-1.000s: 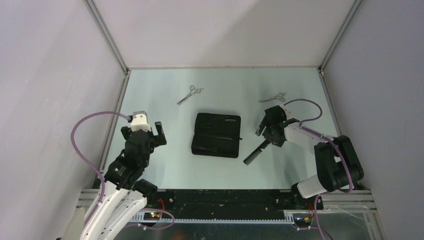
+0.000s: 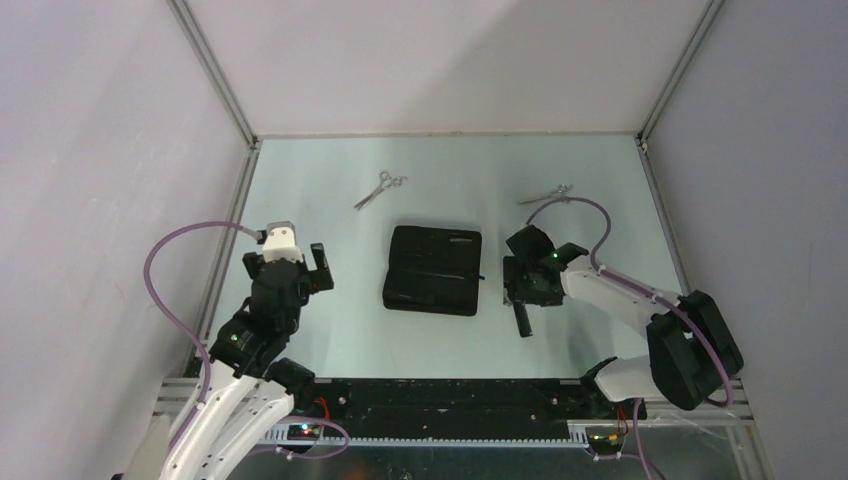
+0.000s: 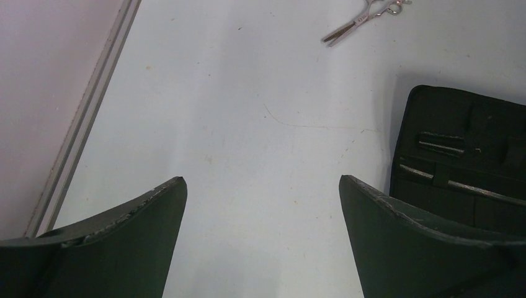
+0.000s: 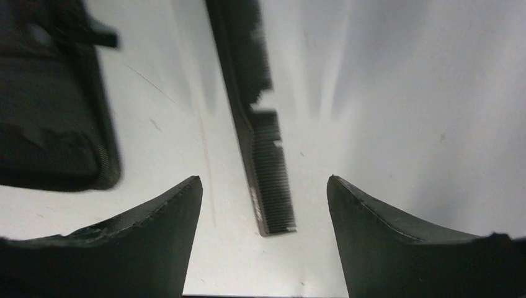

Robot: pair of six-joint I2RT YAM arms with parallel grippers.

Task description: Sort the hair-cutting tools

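A black comb lies lengthwise front-to-back right of the black tool case; in the right wrist view the comb sits between and beyond the fingertips of my right gripper, which is part open with nothing held. From above, this gripper partly hides the comb. My left gripper hangs open and empty at the left of the table, the case to its right. Scissors lie at the back left, another pair at the back right.
The table is bounded by white walls and metal rails. Bare surface surrounds the case and lies in front of it. A dark edge runs along the front.
The comb has turned from diagonal to nearly front-to-back. My right gripper moved toward the front and slightly left. The left arm is unchanged.
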